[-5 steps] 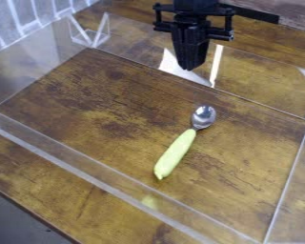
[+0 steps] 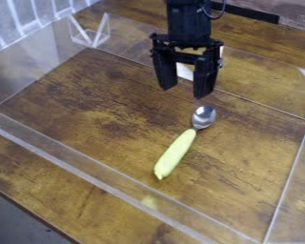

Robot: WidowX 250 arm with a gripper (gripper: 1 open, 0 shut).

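My black gripper (image 2: 186, 82) hangs over the back middle of the wooden table, pointing down with its two fingers spread open and nothing visible between them. Below it and slightly to the right lies a spoon (image 2: 204, 117) with a shiny silver bowl and a long pale yellow-green handle (image 2: 175, 153) reaching toward the front of the table. The gripper is apart from the spoon.
Clear transparent panels (image 2: 79, 167) border the wooden work area on several sides. A white shape, partly hidden, shows behind the gripper. The left of the table (image 2: 91, 105) is bare.
My gripper has come down and forward from the top of the view toward the spoon, its fingers now showing more fully. The spoon has not moved.
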